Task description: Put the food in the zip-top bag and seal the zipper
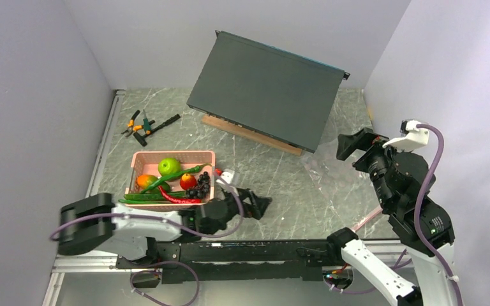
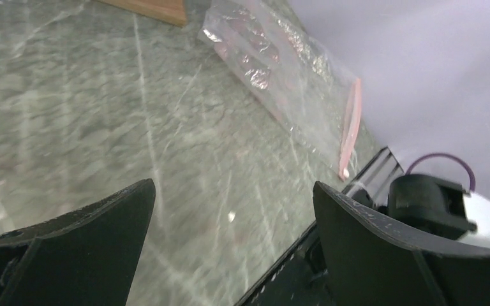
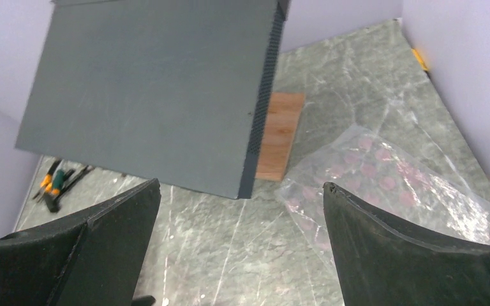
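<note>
The clear zip top bag [image 1: 332,169] lies flat on the right of the table, its pinkish zipper strip [image 2: 351,127] towards the front edge; in the top view the right arm covers part of it. A pink basket [image 1: 184,155] at the left holds the food: a green apple [image 1: 169,167], peppers, dark grapes [image 1: 199,186] and other produce. My left gripper [image 1: 257,204] hangs over bare table right of the basket, open and empty. Above the bag, my right gripper [image 1: 351,153] is open with nothing between its fingers.
A big dark panel [image 1: 268,86] leans at the back over a wooden board [image 1: 252,134]. Tools [image 1: 156,127] lie at the back left. Bare table stretches between basket and bag. Walls close in both sides.
</note>
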